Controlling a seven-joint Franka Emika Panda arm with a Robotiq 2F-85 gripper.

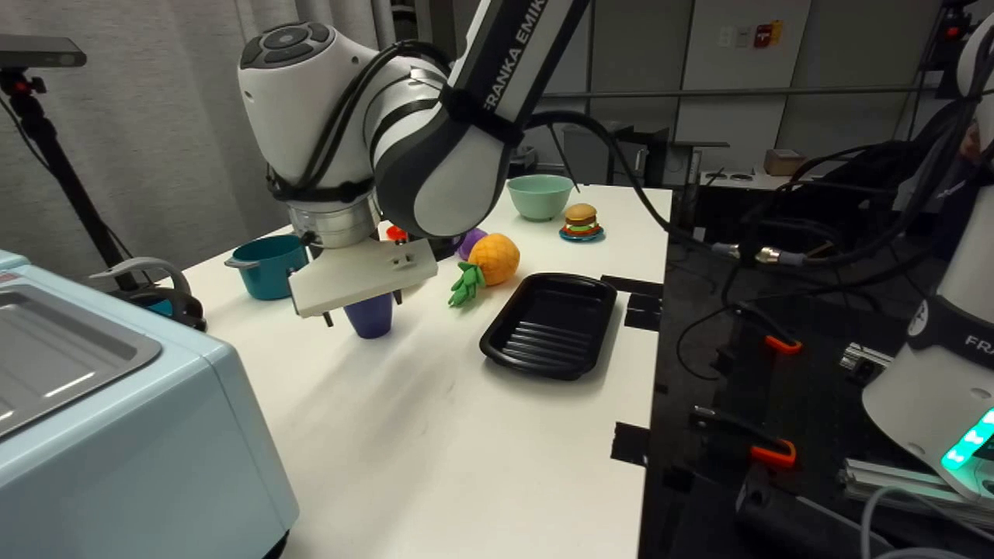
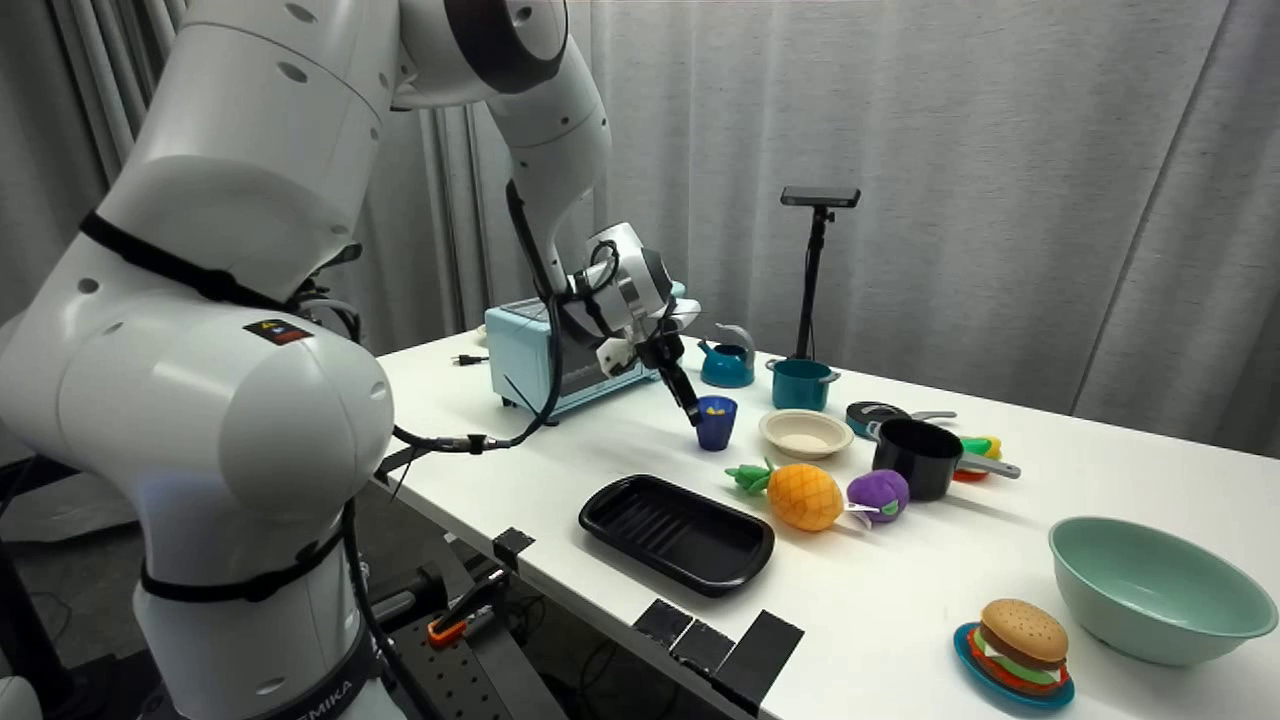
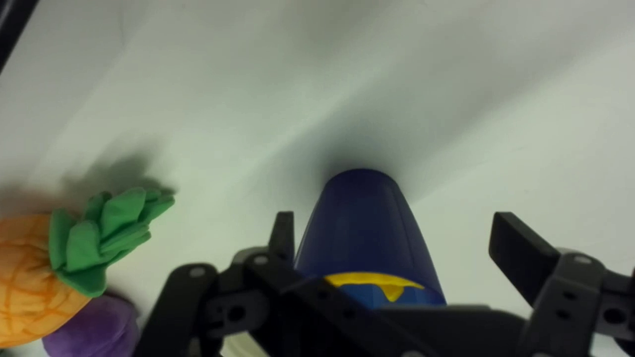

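Note:
A dark blue cup stands upright on the white table; something yellow shows inside its mouth in exterior view 2, where the cup is plainly seen. My gripper is open, its fingers on either side of the cup in the wrist view. The cup sits nearer the left finger, while a clear gap separates it from the right finger. Whether the left finger touches it, I cannot tell. The hand partly covers the cup's mouth in exterior view 1.
Beside the cup are a cream bowl, a plush pineapple and a purple plush. A black tray lies nearer the robot's base. The light blue oven bounds one side. Bare table lies between oven and tray.

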